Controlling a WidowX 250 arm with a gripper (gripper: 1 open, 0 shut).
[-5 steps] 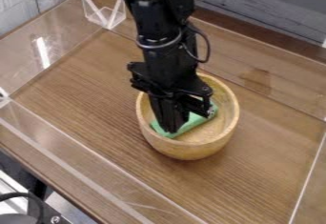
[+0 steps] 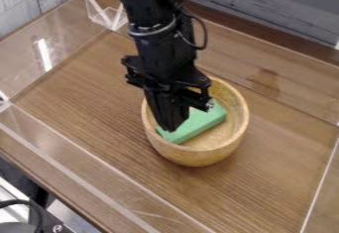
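The black gripper point(image 2: 169, 103) hangs from the arm at the top centre, its fingers over the left part of a pale wooden bowl point(image 2: 199, 153). A green block point(image 2: 201, 123) lies in the bowl, partly hidden by the gripper. I cannot tell whether the fingers are open or shut, or whether they touch the block.
The wooden table point(image 2: 79, 148) is bare to the left and right of the bowl. Pale walls edge it at the back, and a white frame stands at the upper left. A black cable lies at the lower left.
The gripper has risen slightly and shifted a little to the left since about a second ago. The bowl and block look unmoved.
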